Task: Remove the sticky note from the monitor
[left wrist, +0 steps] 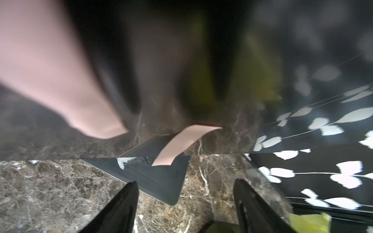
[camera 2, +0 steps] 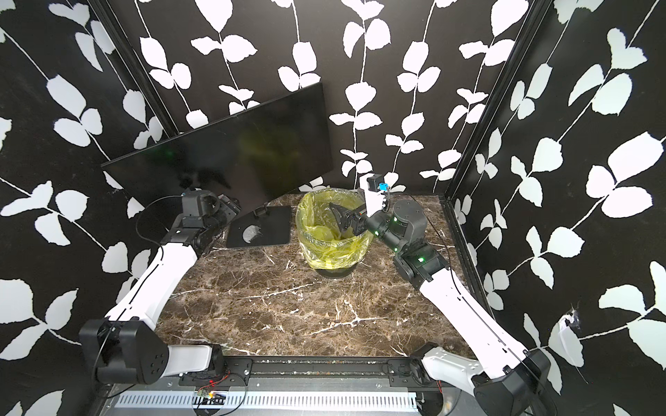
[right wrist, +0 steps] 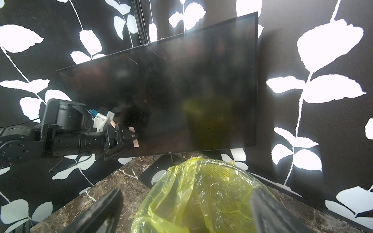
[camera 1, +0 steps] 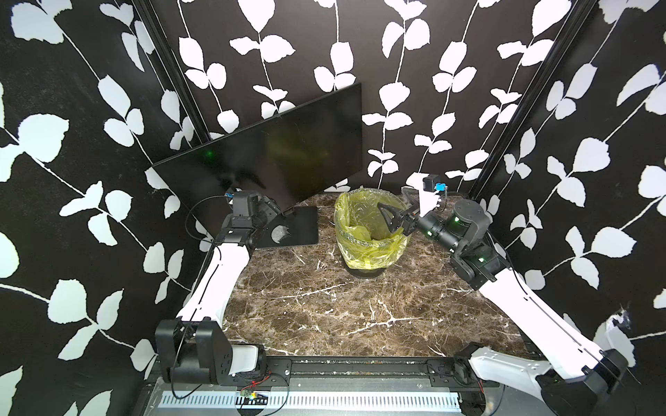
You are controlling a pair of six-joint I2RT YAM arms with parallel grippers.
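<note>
The black monitor stands tilted across the back left. A small pink sticky note shows in the left wrist view, curling over the screen's lower edge. Another pink note is large and blurred at the upper left of that view. My left gripper is at the lower screen, fingers wide apart with nothing between them. Seen from the right wrist, its tips overlap the small note; whether they touch it cannot be told. My right gripper stands open over the bin.
A bin with a yellow liner stands right of the monitor, under my right gripper. The monitor's flat base rests on the brown marble table. The front of the table is clear.
</note>
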